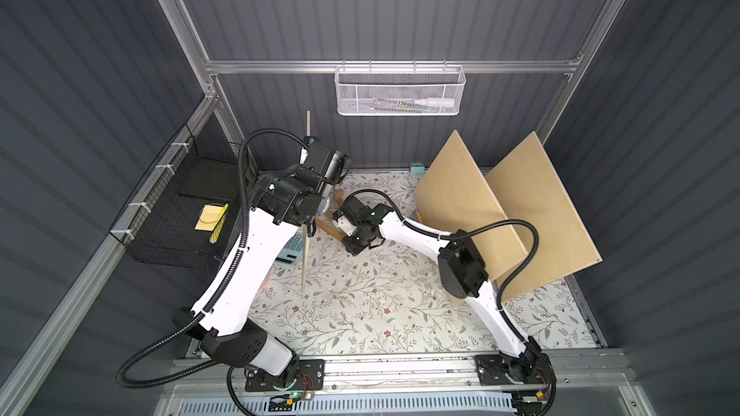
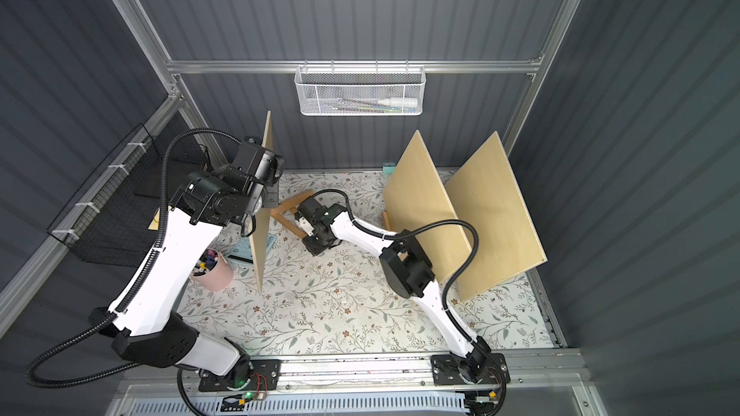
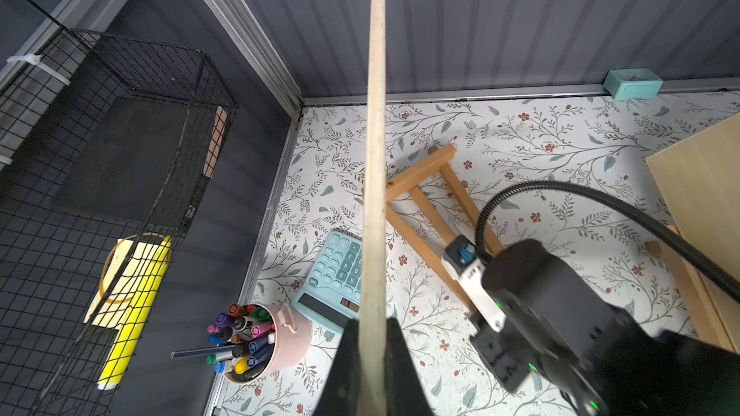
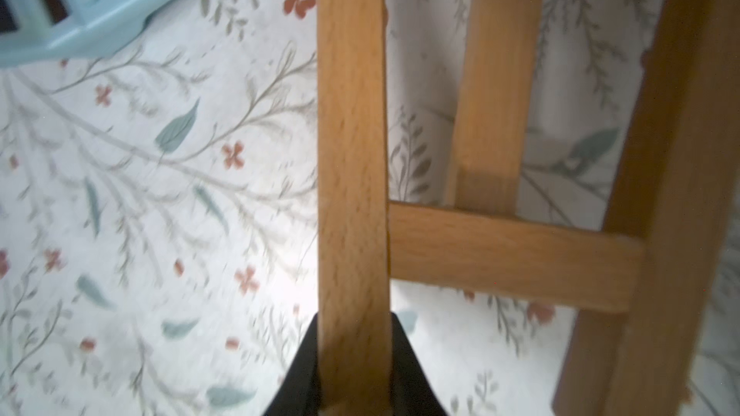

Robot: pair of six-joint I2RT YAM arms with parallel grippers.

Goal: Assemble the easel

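Observation:
A thin pale board stands on edge in my left gripper, a finger on each side of it. From the top right view the board rises upright over the left of the table. The brown wooden easel frame lies on the table right of the board. Low at that frame is my right gripper; in the right wrist view its fingers flank one long bar. The bar hides the gap, so whether they press on it cannot be told.
A blue calculator and a pink pen cup sit left on the table. Two large boards lean at the right, one over a wooden piece. A wire basket hangs left. Front-middle table is clear.

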